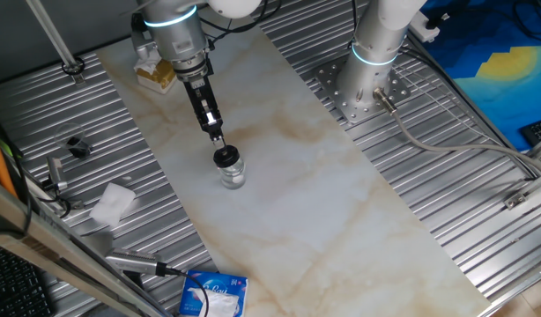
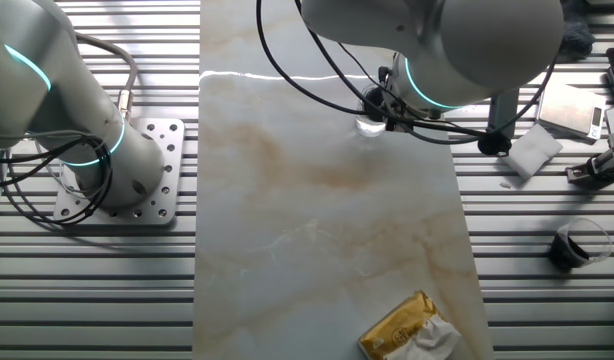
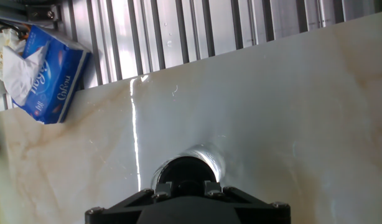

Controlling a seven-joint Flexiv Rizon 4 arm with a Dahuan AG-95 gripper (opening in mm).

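Observation:
A clear glass jar with a black lid stands upright on the marble-patterned board, with something whitish inside. My gripper points down right at the lid. In the wrist view, the lid fills the space just beyond the gripper, whose two fingertips stand apart over its near part. Whether they press on the lid or merely hover there is hidden. Only a bright bit of the jar shows under the arm in exterior view 2.
A blue tissue pack sits by the board's near left edge. At its far end lies a gold tissue pack. My robot base stands right of the board, which is bare around the jar.

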